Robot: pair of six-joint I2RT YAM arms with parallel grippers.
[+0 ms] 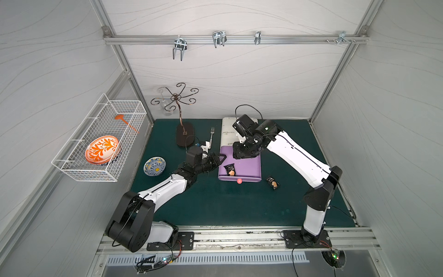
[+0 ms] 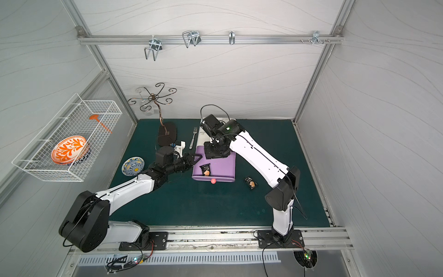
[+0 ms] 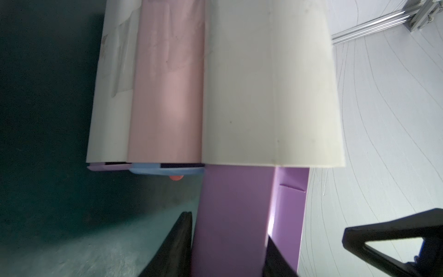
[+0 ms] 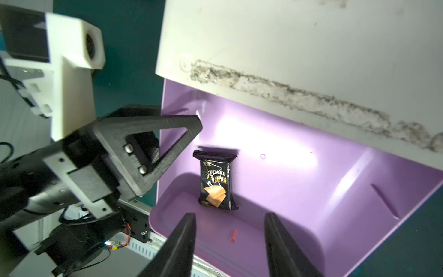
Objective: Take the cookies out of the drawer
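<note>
The purple drawer (image 1: 251, 167) of the white cabinet (image 4: 300, 55) is pulled out. A black cookie packet (image 4: 215, 182) lies inside it, near its front left corner. A second cookie packet (image 1: 272, 182) lies on the table, right of the drawer. In the left wrist view, my left gripper is shut on the drawer's left side wall, which fills the space between its fingers. My right gripper hangs above the drawer, its fingers apart with nothing between them. The packet in the drawer is clear of it.
A pink knob (image 1: 239, 181) sits on the drawer's front. To the left are a patterned bowl (image 1: 154, 166), a fork (image 1: 211, 134) and a dark metal stand (image 1: 185, 134). The front of the table is free.
</note>
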